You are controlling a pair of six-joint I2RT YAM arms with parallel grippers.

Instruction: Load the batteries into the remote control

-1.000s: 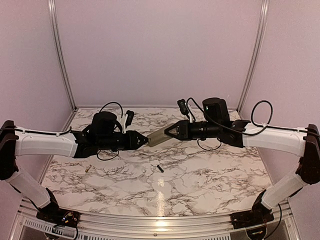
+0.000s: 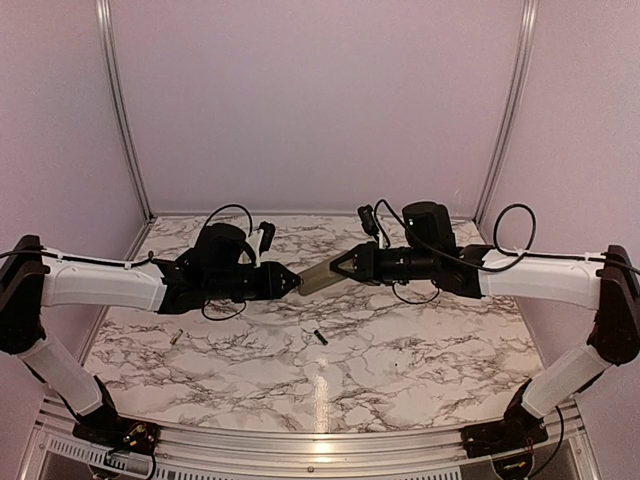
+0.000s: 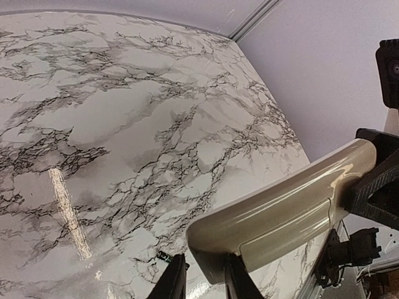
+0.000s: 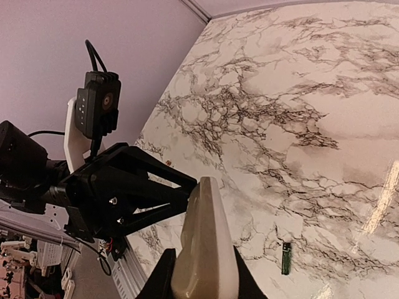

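Observation:
Between the two arms a pale remote control [image 2: 321,277] is held in the air, tilted. My right gripper [image 2: 346,264] is shut on its raised right end. My left gripper [image 2: 294,282] is shut at the lower left end; in the left wrist view its fingertips meet the remote [image 3: 280,208] at a corner, where the outline of a panel shows on the face. In the right wrist view the remote [image 4: 206,249] is seen end-on. A small dark green battery [image 2: 320,337] lies on the table below, and a small light object [image 2: 176,337], perhaps a battery, lies at the left.
The marble table [image 2: 420,370] is mostly clear around and in front of the arms. Walls close it in at the back and sides, and a metal rail [image 2: 320,440] runs along the front edge.
Both arms have shifted very slightly, the left one a little to the right, with the remote held between them. The objects on the table have not moved.

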